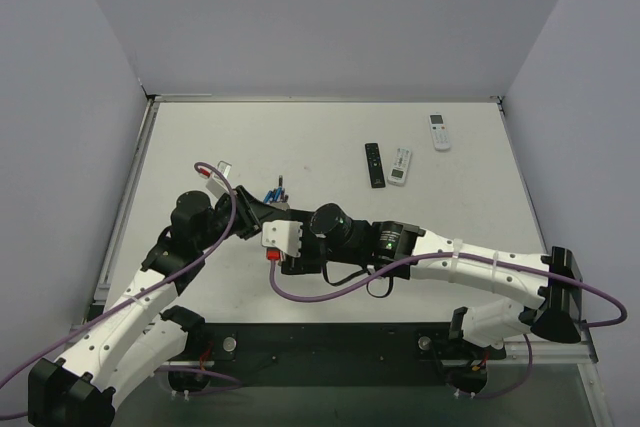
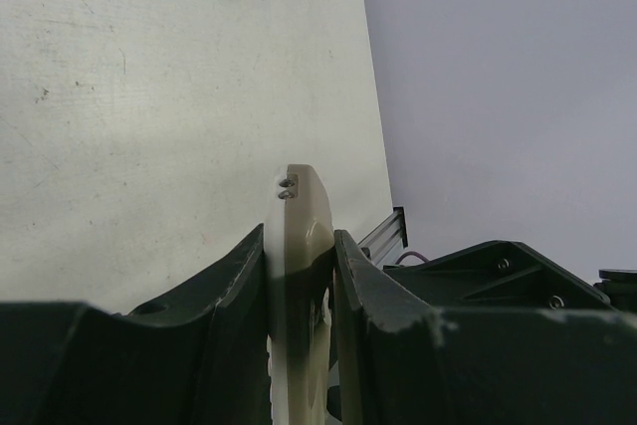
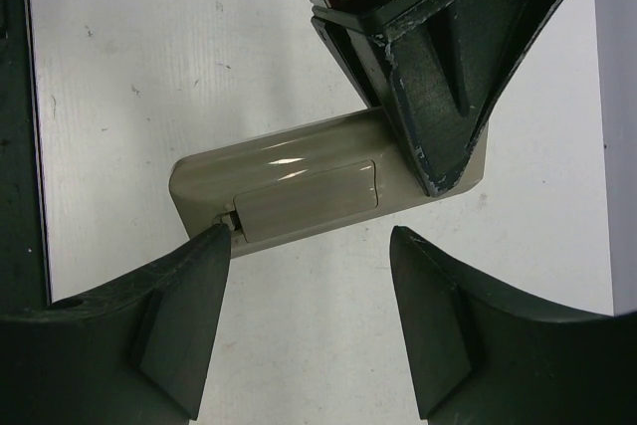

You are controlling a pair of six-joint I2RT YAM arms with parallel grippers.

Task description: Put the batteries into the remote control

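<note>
My left gripper is shut on a pale remote control [image 2: 299,196], which stands end-on in the left wrist view. In the right wrist view that remote [image 3: 204,186] lies lengthwise with its back showing: a rectangular cover [image 3: 309,201] with a small latch at its left end. My right gripper is part open just below it, one finger at each side of the view, the left fingertip close by the latch end. In the top view both grippers meet at the centre and hide the remote. Small blue batteries [image 1: 271,194] stand behind them; their exact number is unclear.
A black remote [image 1: 374,165], a white remote [image 1: 399,167] and another white remote [image 1: 439,132] lie at the back right. The table [image 1: 300,129] is clear at the back left. Side walls bound it left and right.
</note>
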